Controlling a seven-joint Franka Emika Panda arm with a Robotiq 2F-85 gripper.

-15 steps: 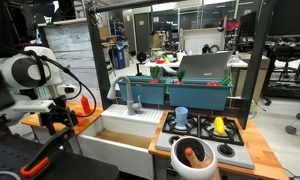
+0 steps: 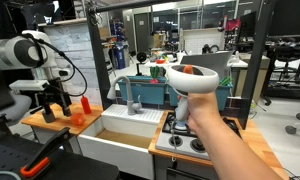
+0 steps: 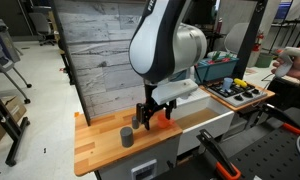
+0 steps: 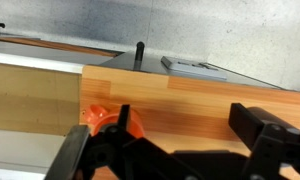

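Observation:
My gripper is open above the wooden counter (image 4: 180, 95), with its two dark fingers wide apart. By the left finger in the wrist view lies a round orange object (image 4: 118, 120). That orange object (image 3: 167, 122) appears beside my gripper (image 3: 145, 113) in exterior view 2. A dark grey cup (image 3: 127, 137) stands on the wood nearer the front, and a second grey cup (image 3: 135, 121) is just behind it. No object shows held between the fingers.
An open drawer-like basin (image 2: 128, 140) and a sink with a tap are right of the gripper. Farther right is a stove (image 2: 185, 140). A person's hand holds a white device (image 2: 193, 80) in front of it. A red bottle (image 2: 86, 103) stands behind the gripper.
The arm has lifted and shifted slightly, so the dark cups now show beneath it. The person's hand with the white device has risen from low in front of the stove to above it.

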